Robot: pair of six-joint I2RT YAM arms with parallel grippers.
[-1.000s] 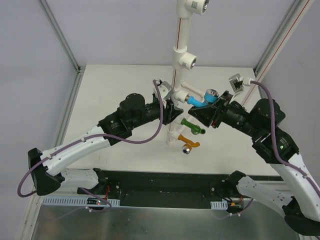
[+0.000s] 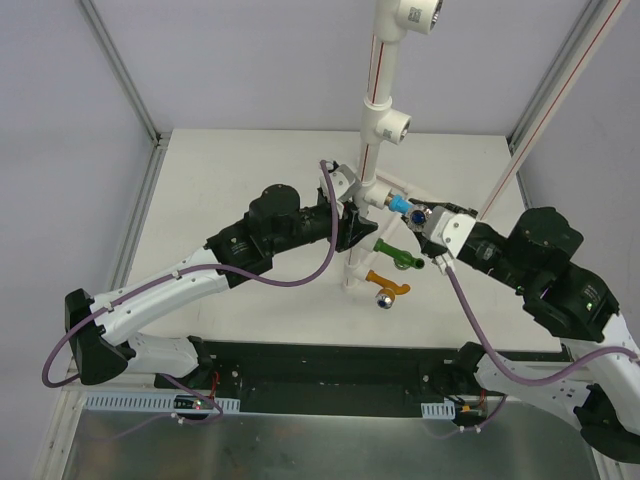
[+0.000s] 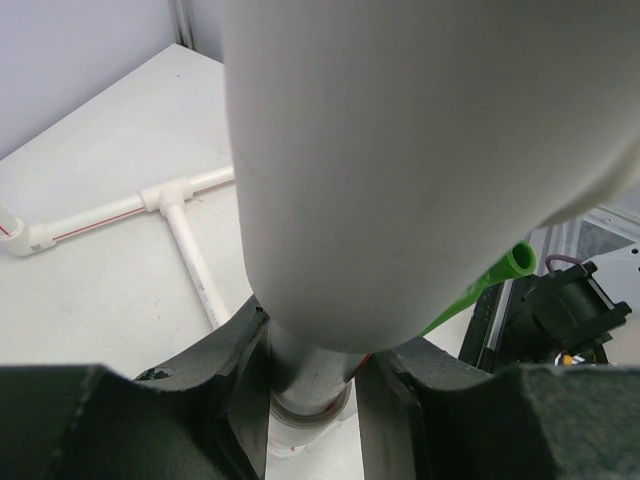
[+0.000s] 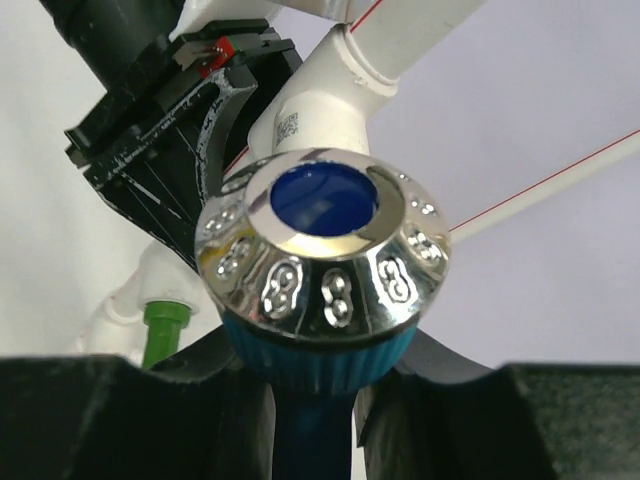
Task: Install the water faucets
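Observation:
The blue faucet point(image 2: 400, 204) with its chrome handle point(image 4: 330, 240) is at the white pipe's side outlet point(image 2: 377, 194); brass shows between them, and how deep the end sits I cannot tell. My right gripper point(image 2: 428, 222) is shut on this faucet, its fingers point(image 4: 220, 400) either side of the blue body. In the left wrist view, my left gripper closes round the white pipe point(image 3: 305, 375), just below a wide fitting. Lower on the pipe are a green faucet point(image 2: 400, 255) and an orange faucet point(image 2: 388, 282) with a chrome handle point(image 2: 385, 298).
The pipe rises past higher outlets with openings point(image 2: 396, 126) at the right. A long slanting pipe point(image 2: 550, 110) stands beyond the right arm. Bare white board point(image 2: 230, 160) spreads left of the pipe. Both grippers are close together there.
The upright pipe, its faucets and my left gripper have shifted right.

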